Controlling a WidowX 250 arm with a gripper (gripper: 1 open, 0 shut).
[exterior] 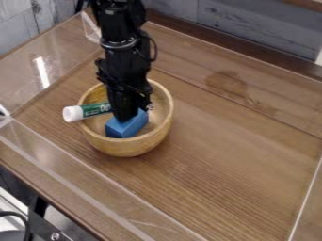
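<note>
A light wooden bowl [149,142] stands on the table at left of centre. In it lie a blue block [126,126] and a green-and-white tube [90,109] that leans out over the bowl's left side. My black gripper [126,102] reaches down into the bowl from above, just over the blue block, beside the tube. Its fingertips are dark and partly hidden, so what is between them is unclear.
The wooden table [233,165] is clear to the right and behind. A clear plastic strip lies along the left side, and cables hang off the front left edge.
</note>
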